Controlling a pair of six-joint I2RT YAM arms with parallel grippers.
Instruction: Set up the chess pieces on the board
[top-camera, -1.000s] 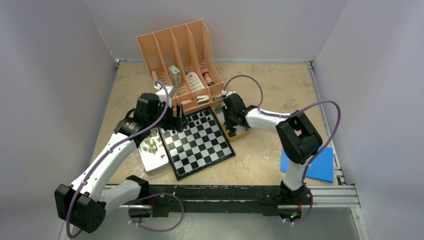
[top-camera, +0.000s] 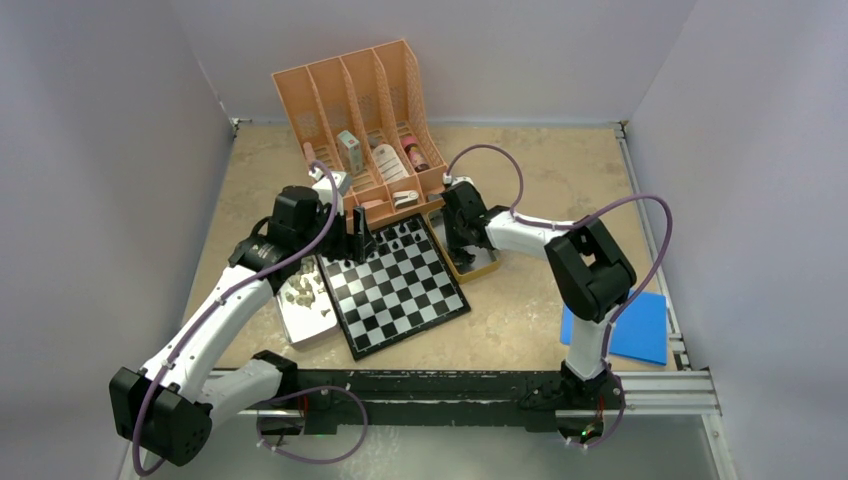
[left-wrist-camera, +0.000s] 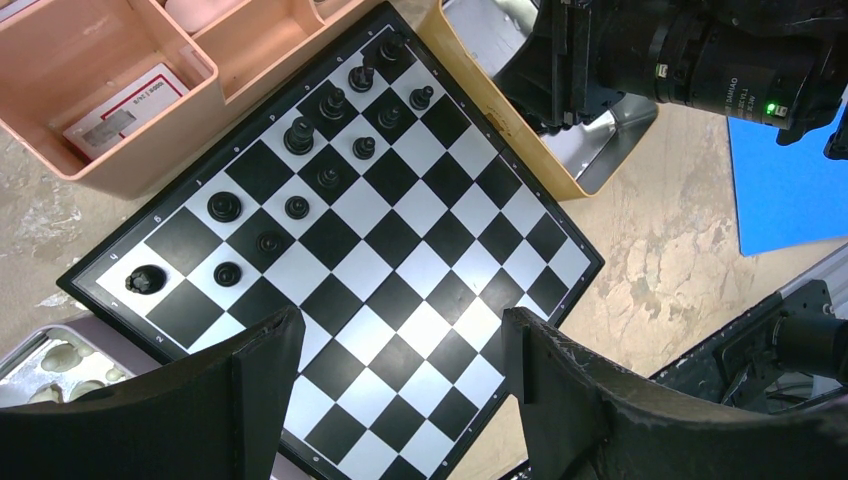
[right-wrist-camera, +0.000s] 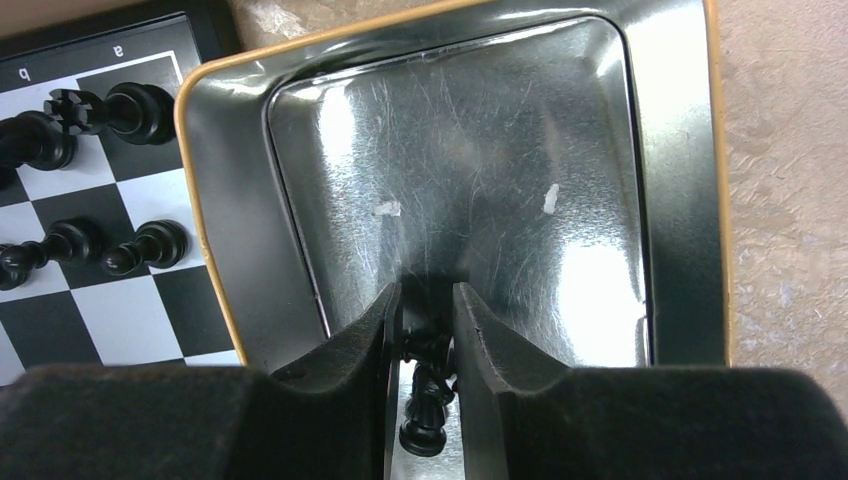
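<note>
The chessboard (left-wrist-camera: 420, 300) carries several black pieces near its far edge, such as a pawn (left-wrist-camera: 364, 147) and a rook (right-wrist-camera: 130, 115). In the metal tray (right-wrist-camera: 470, 170) beside it, black pieces (right-wrist-camera: 424, 430) lie on their sides at the bottom of the right wrist view. My right gripper is down over them, fingers part open and close around them; whether it grips one I cannot tell. My left gripper hangs open over the left of the board, nothing between its fingers.
A pink organizer (top-camera: 355, 100) stands behind the board. A container of white pieces (top-camera: 305, 305) is left of it. A blue mat (top-camera: 635, 325) lies at the front right. The table is clear right of the metal tray.
My right arm has shifted slightly within the area of the metal tray, its elbow a little toward the left. The left arm has not moved.
</note>
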